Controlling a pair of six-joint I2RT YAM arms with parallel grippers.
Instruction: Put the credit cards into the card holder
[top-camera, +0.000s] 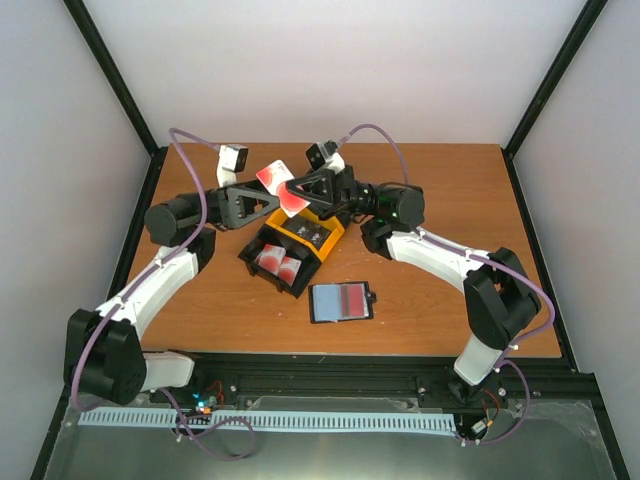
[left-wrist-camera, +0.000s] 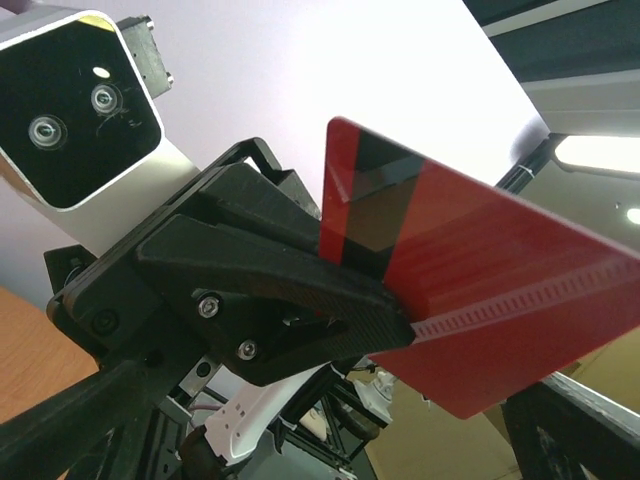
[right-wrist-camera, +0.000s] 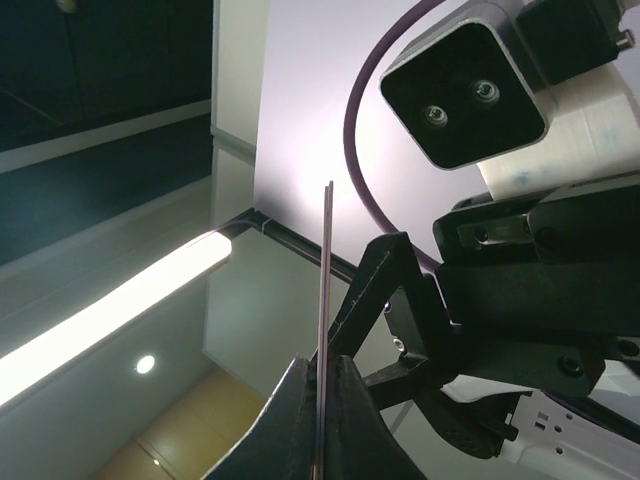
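Note:
A red and white card (top-camera: 291, 202) is held up above the table between the two arms. My right gripper (top-camera: 293, 186) is shut on it; in the right wrist view the thin card (right-wrist-camera: 324, 270) shows edge-on, pinched between the fingers. The left wrist view shows the card's red face (left-wrist-camera: 500, 290) with a dark stripe. My left gripper stands open, its fingers (left-wrist-camera: 60, 430) wide apart and the card's near edge close to them. Flat on the table lies the card holder (top-camera: 340, 302), spread open, with a blue side and a red side.
Behind the holder stands a black and yellow box (top-camera: 309, 235) with more red and white cards (top-camera: 271, 257) in its front part. Both arms reach over it. The table (top-camera: 450, 320) right of the holder is clear.

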